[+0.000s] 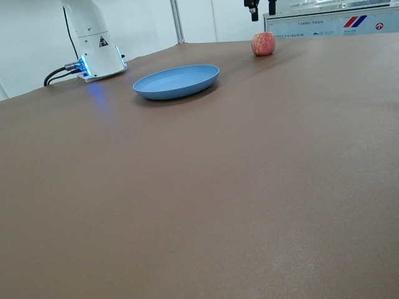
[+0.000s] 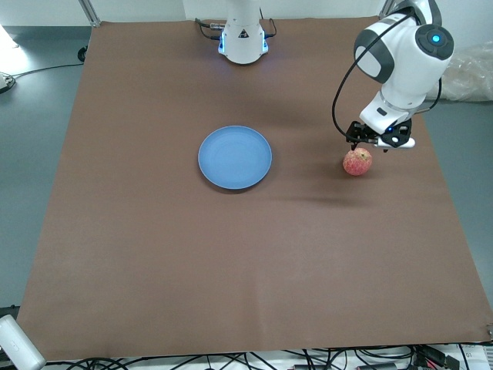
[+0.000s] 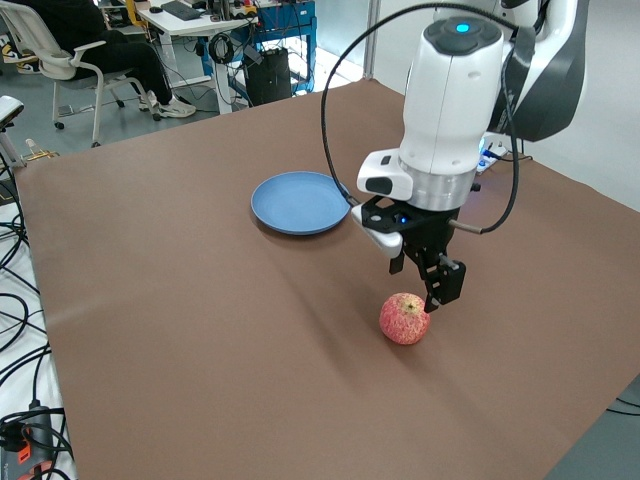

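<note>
A red apple [image 2: 357, 162] rests on the brown table [image 2: 254, 262], right of a blue plate [image 2: 235, 157]. My black gripper [image 2: 368, 145] hangs just above the apple in the left view. In the top view its two fingertips [image 1: 263, 14] stand apart above the apple [image 1: 263, 44], nothing between them. The right view shows the gripper [image 3: 414, 288] over the apple [image 3: 404, 319], nearer the camera than the plate [image 3: 298, 203].
A white robot base [image 2: 243, 38] with cables stands at the table's back. Cables and a white cylinder [image 2: 19, 343] lie along the front edge. Most of the tabletop is bare.
</note>
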